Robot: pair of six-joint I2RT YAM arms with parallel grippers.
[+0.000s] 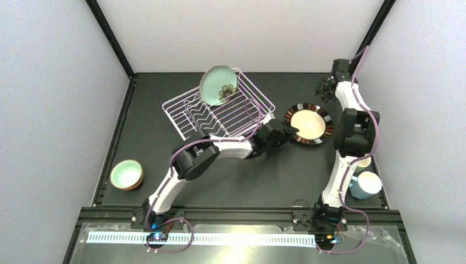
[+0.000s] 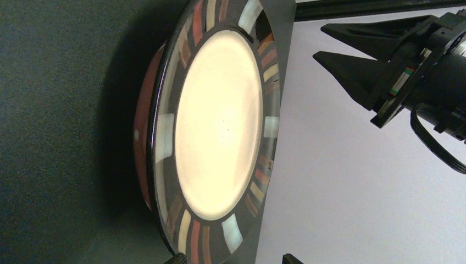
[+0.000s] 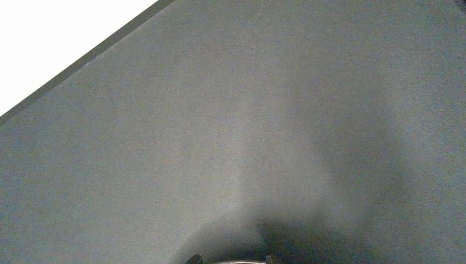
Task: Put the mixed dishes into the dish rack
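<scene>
A plate [image 1: 309, 124] with a cream centre and a dark, striped rim lies right of the white wire dish rack [image 1: 181, 113]. At its left rim is my left gripper [image 1: 295, 131], open; in the left wrist view the plate [image 2: 220, 126] reaches down between the two fingertips, not clasped. Behind the plate stands my right gripper [image 1: 321, 92], its fingers [image 2: 357, 77] apart with nothing visible between them in the left wrist view. A thin curved edge shows between its fingertips in the right wrist view; I cannot tell what it belongs to. A green plate [image 1: 218, 85] rests in the rack's back.
Green-lined bowl [image 1: 126, 174] at the left front. Near the right edge stand a blue mug [image 1: 366, 185] and another pale cup [image 1: 364, 163], partly behind the right arm. Bare table lies in front of the rack and the striped plate.
</scene>
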